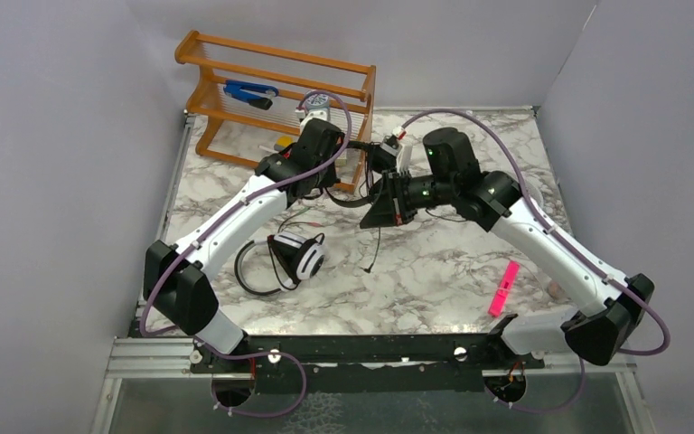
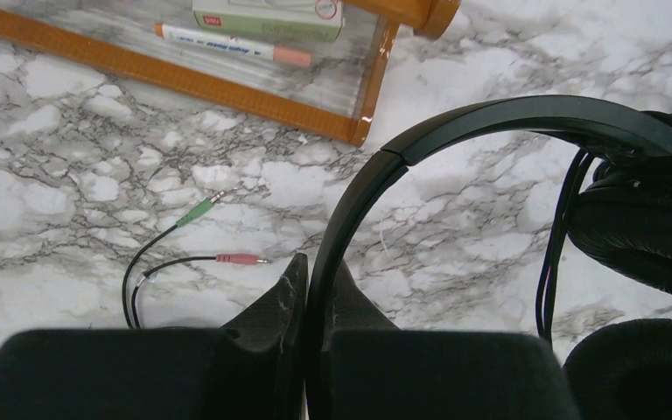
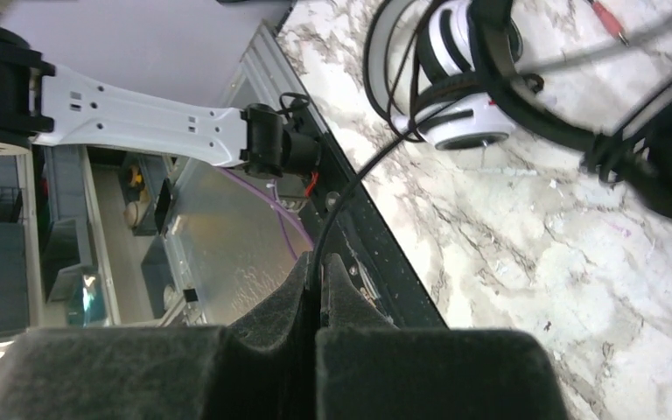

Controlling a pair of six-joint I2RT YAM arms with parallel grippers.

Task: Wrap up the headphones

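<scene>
The black headphones hang above the marble table, the headband (image 2: pixel 481 118) curving up and right to dark padded ear cups (image 2: pixel 623 227) in the left wrist view. My left gripper is shut on one side of that headband. In the top view the band (image 1: pixel 351 202) shows between the arms, its cups largely hidden by the right hand. My right gripper is shut on the thin black cable (image 3: pixel 356 188), close beside the headphones. A cable end (image 1: pixel 369 268) dangles below it. Green (image 2: pixel 197 211) and red (image 2: pixel 238 259) plugs show over the table.
White-and-black headphones (image 1: pixel 298 258) lie at the table's left front. A wooden rack (image 1: pixel 280 77) with several items stands at the back left. A pink strip (image 1: pixel 504 287) lies front right. The front middle of the table is clear.
</scene>
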